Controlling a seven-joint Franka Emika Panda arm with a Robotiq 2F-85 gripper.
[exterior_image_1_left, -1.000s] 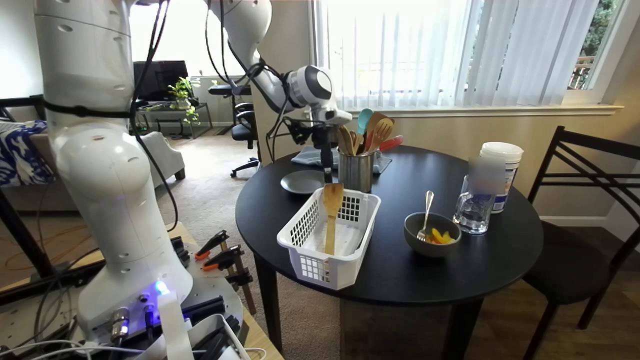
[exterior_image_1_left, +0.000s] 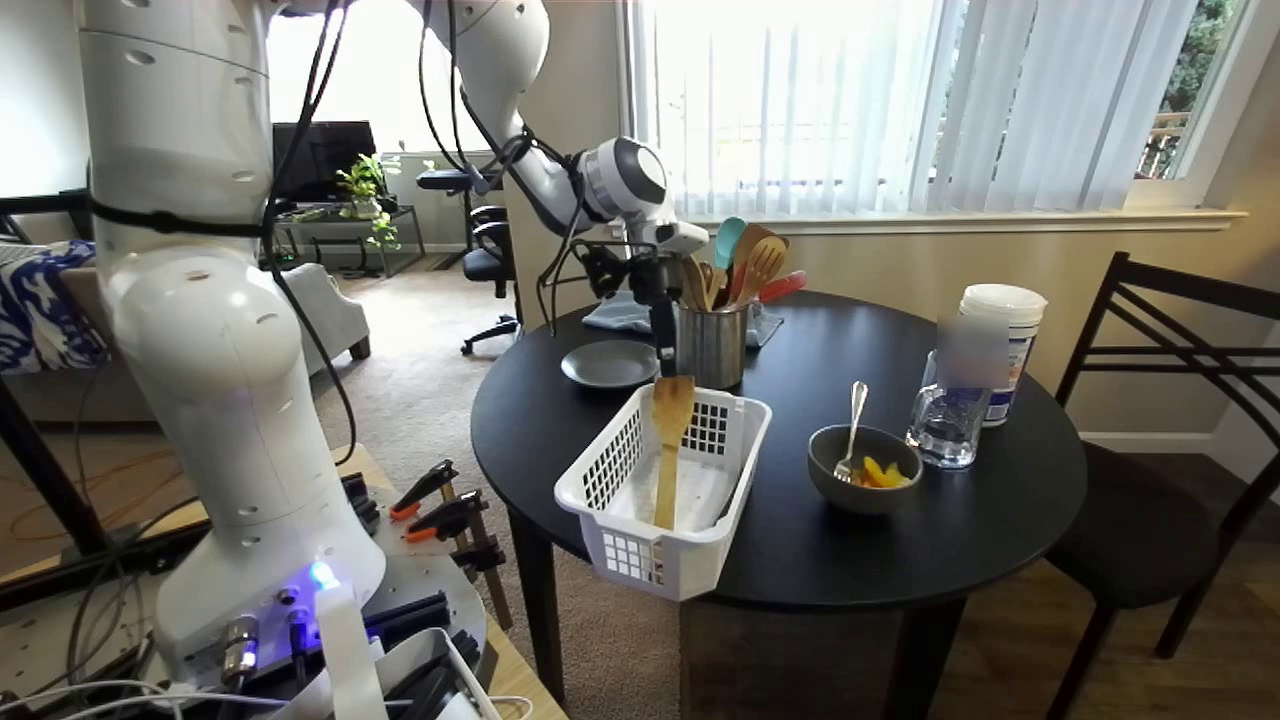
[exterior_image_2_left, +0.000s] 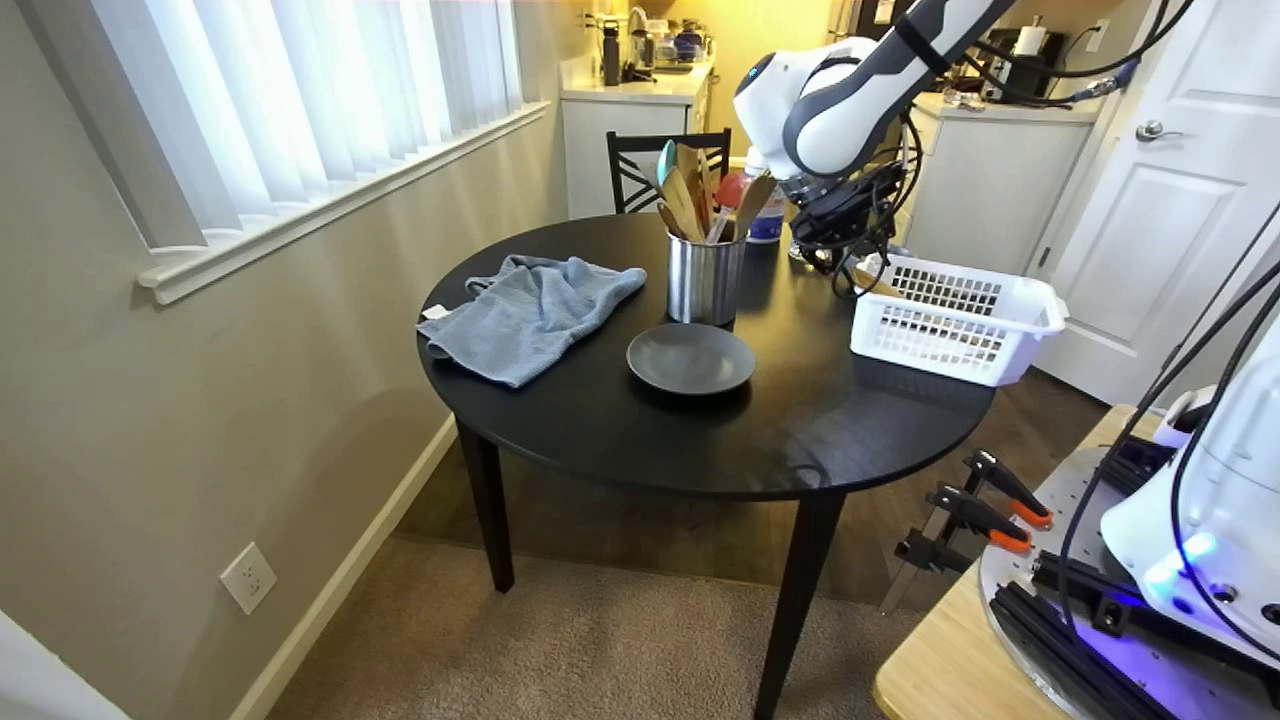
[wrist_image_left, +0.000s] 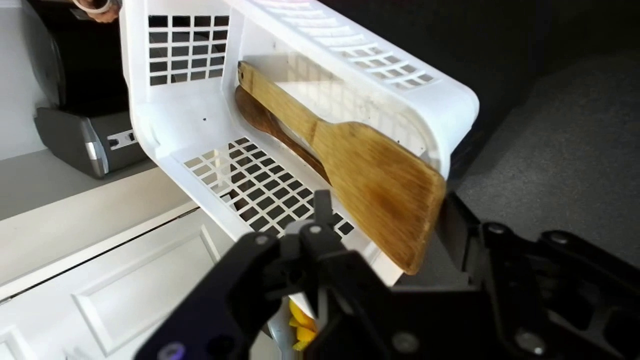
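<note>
A white plastic basket (exterior_image_1_left: 739, 468) sits near the table's front edge with a wooden spatula (exterior_image_1_left: 667, 462) leaning inside, its broad head over the rim nearest my gripper. In the wrist view, the spatula's head (wrist_image_left: 384, 186) lies between the spread fingers of my gripper. One finger (wrist_image_left: 322, 207) is over the inside of the basket; the other (wrist_image_left: 459, 231) is outside its rim. The fingers stand well apart; whether they touch the spatula or rim cannot be made out. A darker wooden utensil (wrist_image_left: 258, 111) lies under the spatula's handle.
A steel utensil holder (exterior_image_1_left: 713, 346) stands close behind the gripper, next to a grey plate (exterior_image_1_left: 609, 364). To the basket's right are a bowl (exterior_image_1_left: 865, 468) with a fork, a glass mug (exterior_image_1_left: 945, 420) and a white tub (exterior_image_1_left: 1014, 314). A blue towel (exterior_image_2_left: 528, 314) lies by the window.
Gripper, basket and spatula have shifted slightly together, toward the table's front edge and a little to the right in exterior view 1. The bowl and utensil holder have stayed put.
</note>
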